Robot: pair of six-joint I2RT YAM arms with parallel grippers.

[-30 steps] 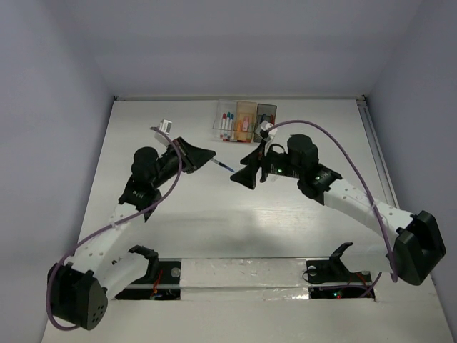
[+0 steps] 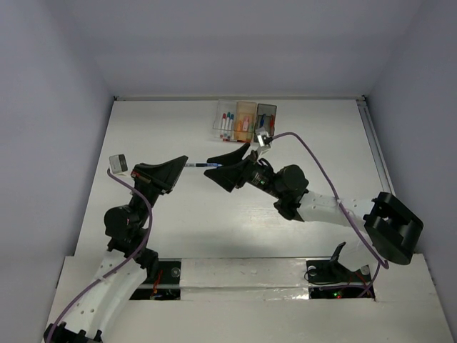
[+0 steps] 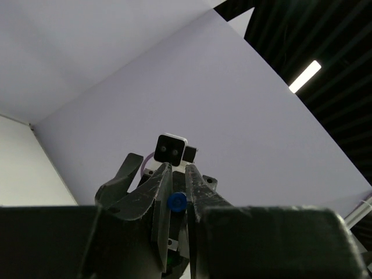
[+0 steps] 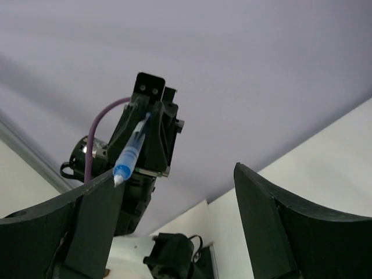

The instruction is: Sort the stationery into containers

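Note:
A thin pen with a blue tip (image 4: 129, 156) is held level in the air by my left gripper (image 2: 185, 162), which is shut on one end of it. From the left wrist the pen's blue round end (image 3: 177, 201) shows between the fingers. My right gripper (image 2: 223, 167) faces it with fingers parted, and the pen's free end reaches the gap between its fingers in the top view. In the right wrist view, the fingers (image 4: 273, 232) stand wide apart and touch nothing. At the back of the table, a three-part container (image 2: 216, 131) holds markers (image 2: 227, 123) in its clear left section.
Orange and pink items (image 2: 246, 123) lie in the container's middle section; dark and red pens (image 2: 271, 123) are in its right section. The white table (image 2: 314, 143) is otherwise clear around the arms.
Both arms have shifted leftward, the pen travelling with my left gripper and turning from slanted to nearly level. My right gripper has come closer around the pen's free end.

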